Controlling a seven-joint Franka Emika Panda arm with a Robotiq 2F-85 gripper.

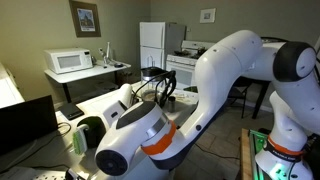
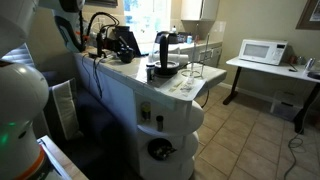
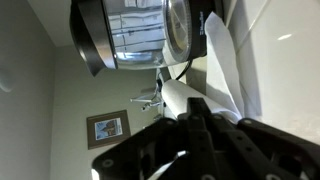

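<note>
A white paper roll [image 1: 125, 95] is on the counter in exterior view 1, partly covered by my arm. In the wrist view the paper roll [image 3: 180, 98] lies close beyond my gripper, with a loose white sheet [image 3: 222, 62] beside it. The dark fingers fill the lower part of that view, and their spacing and anything between them are unclear. In exterior view 1 my black gripper [image 1: 163, 86] reaches over the counter near the roll.
A black and silver appliance with a clear jar [image 3: 140, 30] stands close to the roll. Along the counter are a dark pot [image 1: 92, 130] and, in exterior view 2, a small jar [image 2: 168, 70]. A microwave [image 1: 67, 60] stands on a separate table.
</note>
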